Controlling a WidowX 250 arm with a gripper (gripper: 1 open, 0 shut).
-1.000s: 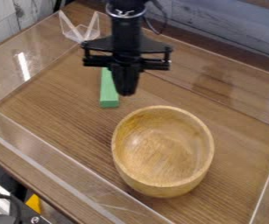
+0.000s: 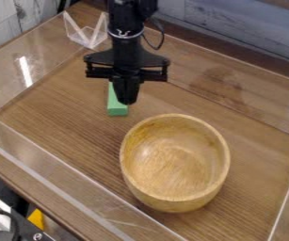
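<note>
My black gripper (image 2: 128, 80) hangs in the upper middle, over a green block (image 2: 117, 105) that lies on the wooden table. The gripper's body hides part of the block. Its fingers look close together, with nothing visible between them. A large round wooden bowl (image 2: 174, 162) sits to the lower right of the block.
The table (image 2: 234, 85) is clear to the right and around the bowl. Clear walls edge the workspace at left and back. A dark cable and a small yellow item (image 2: 36, 216) are at the lower left corner.
My gripper has moved left, from above the area right of the green block to nearly over it. The block and bowl have not visibly moved.
</note>
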